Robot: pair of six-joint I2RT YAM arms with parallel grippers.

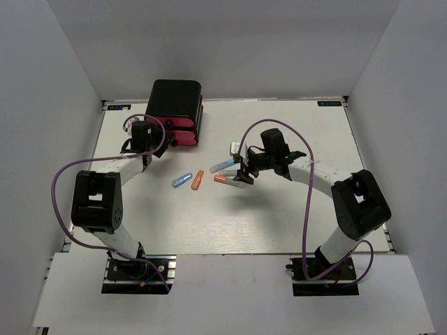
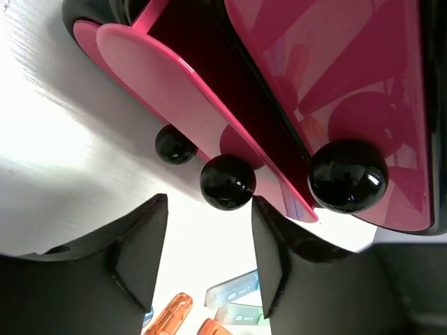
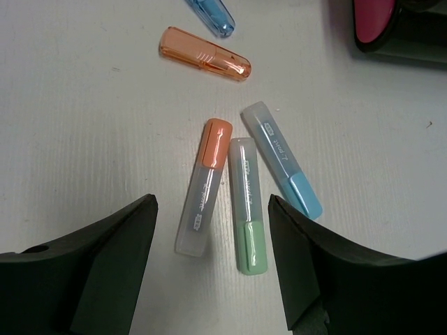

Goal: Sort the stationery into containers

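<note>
A glossy black cabinet (image 1: 176, 100) with pink drawer fronts stands at the back left. In the left wrist view, one drawer (image 2: 157, 77) is partly out, with a dark gap behind its front. Its black knob (image 2: 228, 181) lies just ahead of my left gripper, whose fingers are part open and not closed on it. My right gripper is open above the table, holding nothing. Below it lie an orange-capped pen (image 3: 202, 188), a green-capped pen (image 3: 246, 199) and a blue-capped pen (image 3: 283, 159). An orange see-through piece (image 3: 204, 53) and a blue one (image 3: 213, 15) lie farther off.
Another drawer front (image 2: 349, 70) with its own knob (image 2: 348, 174) stands beside the left fingers, and a further knob (image 2: 174, 144) shows lower down. The white table (image 1: 209, 223) is bare at the front and right.
</note>
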